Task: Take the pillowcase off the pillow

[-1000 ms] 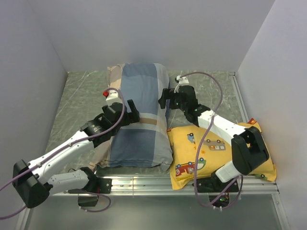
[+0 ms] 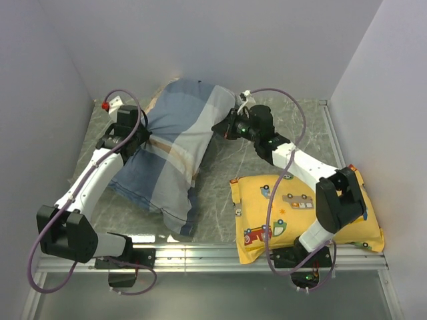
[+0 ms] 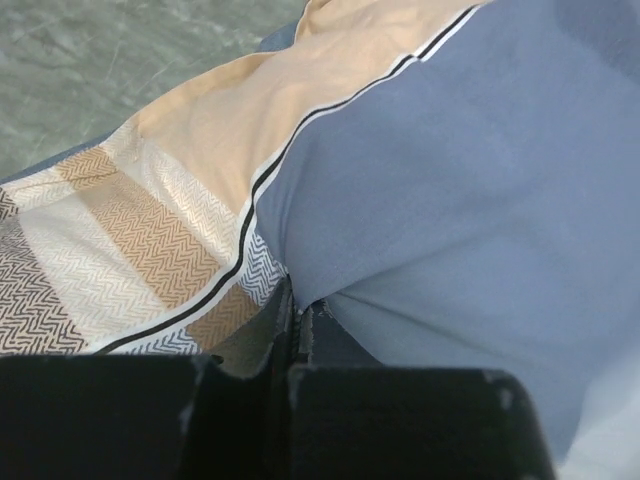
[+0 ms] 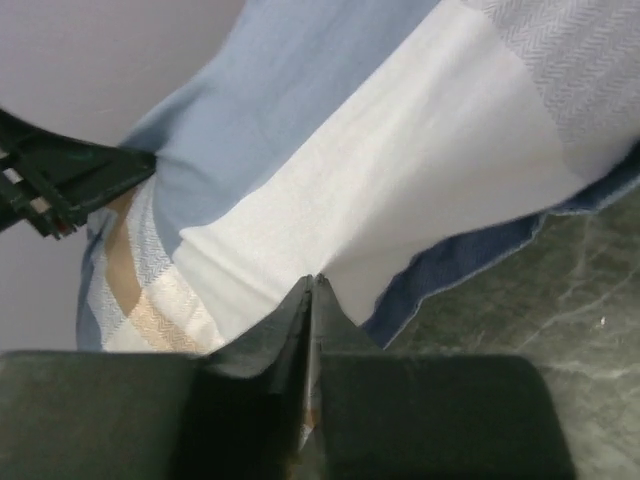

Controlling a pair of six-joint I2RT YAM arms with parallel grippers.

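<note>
The blue pillowcase point(image 2: 179, 110), with white and tan bands, is slanted and bunched towards the left. My left gripper point(image 2: 148, 131) is shut on its cloth; in the left wrist view, creases in the blue cloth point(image 3: 440, 180) converge at the fingertips beside the black-and-white piping point(image 3: 290, 145). At the right edge, my right gripper point(image 2: 217, 127) is shut on the white band point(image 4: 350, 190), where the cloth gathers at its tips in the right wrist view. Any pillow inside is hidden by the fabric.
A yellow pillow or cloth printed with cars point(image 2: 267, 203) lies at the front right. Grey tabletop point(image 2: 220, 193) is bare between it and the pillowcase. Grey walls point(image 2: 200, 40) close in the back and sides, and a metal rail point(image 2: 213, 251) runs along the front.
Both grippers went from open to shut. The left gripper has moved left and back, dragging the cloth, and the pillowcase's lower end swung left, away from the yellow item. The right gripper shifted left and up.
</note>
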